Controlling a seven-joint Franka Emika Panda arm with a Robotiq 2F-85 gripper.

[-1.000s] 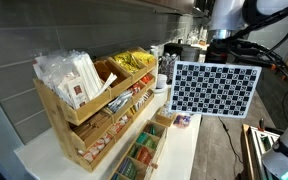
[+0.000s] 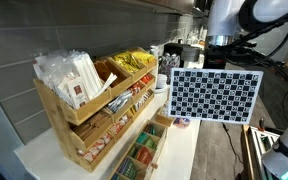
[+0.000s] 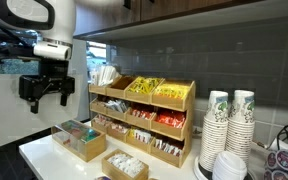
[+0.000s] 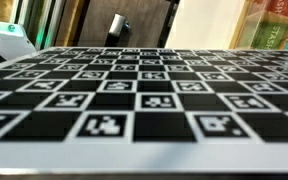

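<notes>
A black-and-white checkered marker board [image 2: 214, 95] hangs in the air at the right of exterior view 1, below the robot arm. It covers the gripper's fingers there. In the wrist view the board's patterned face [image 4: 159, 100] fills the lower part, running away from the camera, and no fingers show. My gripper [image 3: 47, 101] is at the left of exterior view 2, its dark fingers seemingly spread apart, so it looks open. How the board is attached to the arm cannot be made out.
A tiered wooden rack [image 3: 154, 112] with packets and utensils stands against the tiled wall. Low divided boxes [image 2: 139, 155] sit before it on the white counter [image 2: 184, 150]. Stacked paper cups [image 3: 214, 130] are at the rack's far side. The counter below the board looks partly clear.
The board has shifted slightly downward in exterior view 1 and appears a touch larger. The rack and boxes stay where they were.
</notes>
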